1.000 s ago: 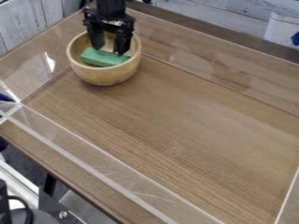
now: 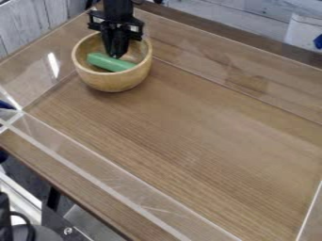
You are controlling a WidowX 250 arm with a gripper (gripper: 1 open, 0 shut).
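A wooden bowl [image 2: 113, 80] sits near the top left of the table, with a green block [image 2: 108, 62] lying inside it. My black gripper [image 2: 117, 49] reaches down from the top edge over the back part of the bowl, above the block. It looks shut; the view is too small to show anything between its fingers.
The wooden table [image 2: 189, 151] is clear to the right and in front. Black and metal items lie at the lower left corner, beyond the table's edge, and a small blue item shows at the left edge.
My gripper has drawn up and slightly left, toward the back of the bowl. The green block now appears angled differently in the bowl.
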